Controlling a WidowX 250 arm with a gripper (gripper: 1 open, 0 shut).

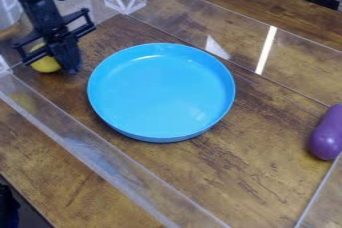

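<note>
At the left, my black gripper [60, 54] is down over a yellow round object [44, 64], which is largely hidden behind it; whether the fingers are on it or beside it I cannot tell. A light blue round plate [160, 90] lies in the middle, to the right of the gripper. A purple eggplant-like object [326, 134] lies at the far right.
Clear plastic walls surround the wooden surface [241, 182], along the left, the back and the right. The wood between the plate and the purple object is bare.
</note>
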